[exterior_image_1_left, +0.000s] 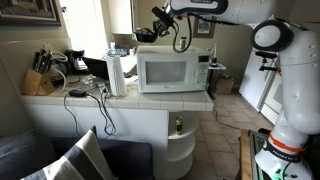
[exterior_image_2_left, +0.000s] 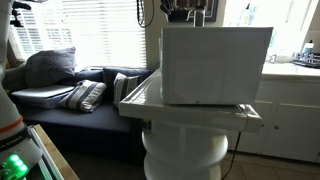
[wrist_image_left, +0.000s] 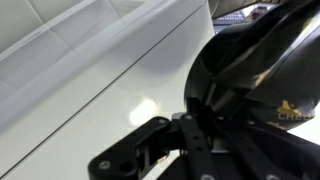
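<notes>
A black pan (exterior_image_1_left: 146, 36) hangs in the air above the left end of the white microwave (exterior_image_1_left: 178, 71). My gripper (exterior_image_1_left: 163, 23) is shut on its right side. In the wrist view the pan (wrist_image_left: 240, 75) fills the upper right, glossy and dark with gold lettering, and my gripper meets its edge at the lower middle. Which part of the pan lies between the fingers is hard to make out. The second exterior view shows the white microwave (exterior_image_2_left: 215, 65) from another side, with only dark shapes at the top edge.
The microwave stands on a white counter (exterior_image_1_left: 60, 100). Left of it are a white paper towel roll (exterior_image_1_left: 116, 76), a knife block (exterior_image_1_left: 39, 82) and cables. A dark sofa (exterior_image_2_left: 95, 125) with cushions lies beside the counter. Open floor shows at the right.
</notes>
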